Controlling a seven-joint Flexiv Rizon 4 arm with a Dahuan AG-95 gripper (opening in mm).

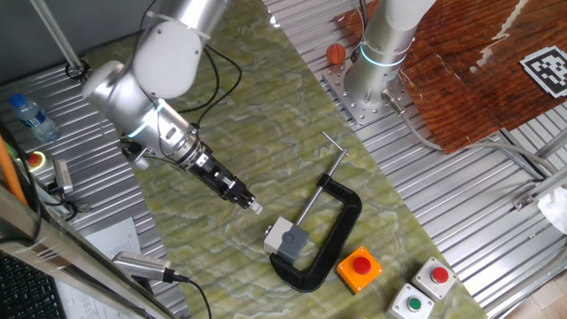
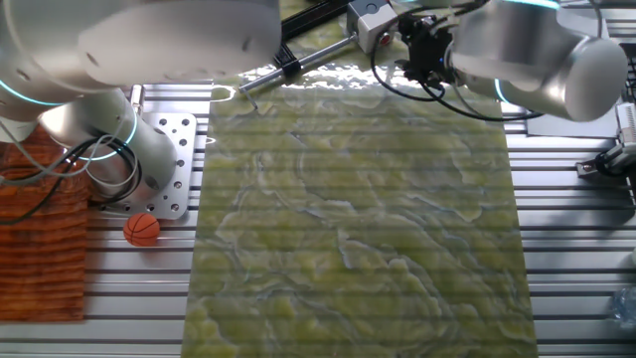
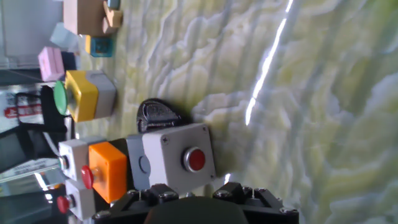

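My gripper (image 1: 255,206) points down and to the right over the green marbled mat, apart from a box to its lower right. Its light tip looks narrow, and how its fingers stand does not show clearly. The white and grey box (image 1: 277,235) sits at the lower end of a black C-clamp (image 1: 341,232). In the wrist view, the box's white face (image 3: 168,158) carries a red button (image 3: 194,160), just above the dark gripper parts along the bottom edge. Part of the clamp (image 3: 157,114) is visible beside the box there. Nothing held can be made out.
An orange box with a red button (image 1: 360,269) lies right of the clamp. Beyond it are a white red-button box (image 1: 435,276) and a green-button one (image 1: 412,303). My arm's base (image 1: 365,89) stands at the top. The mat (image 2: 358,229) is broadly clear.
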